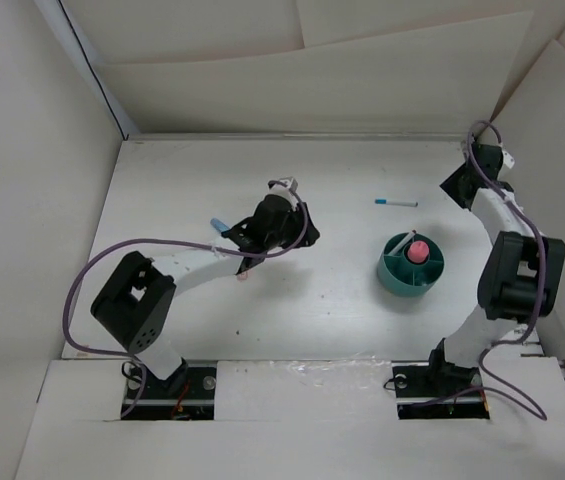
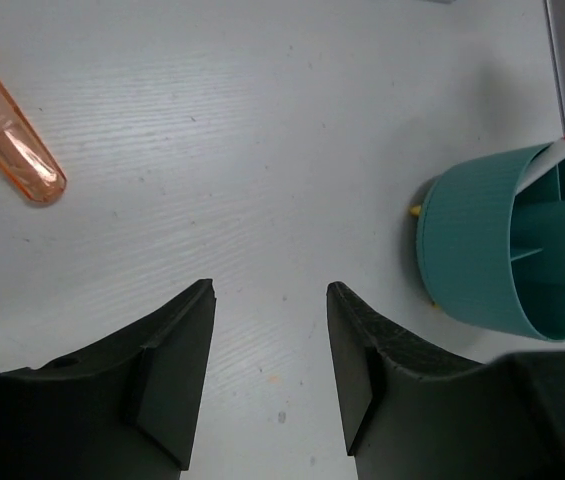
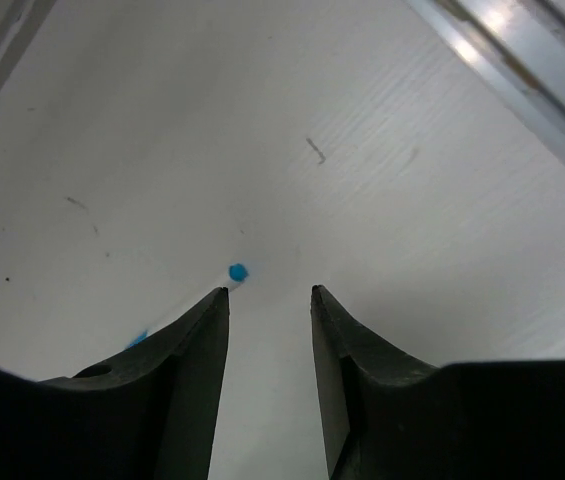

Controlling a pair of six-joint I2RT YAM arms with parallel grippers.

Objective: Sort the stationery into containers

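A teal compartment organizer (image 1: 410, 282) (image 2: 467, 245) stands right of centre, holding a white pen and a pink round item. A blue-capped marker (image 1: 396, 202) (image 3: 187, 315) lies behind it. My left gripper (image 1: 300, 232) hangs open over the table's middle, empty; an orange item (image 2: 17, 150) lies ahead of it in the left wrist view. A blue item (image 1: 218, 224) and a pink item (image 1: 242, 276) are partly hidden by the left arm. My right gripper (image 1: 457, 190) is open at the back right, with nothing between its fingers.
The white table (image 1: 162, 180) is clear at the back left and front centre. A metal rail (image 3: 502, 70) runs along the edge, with walls around the back and sides.
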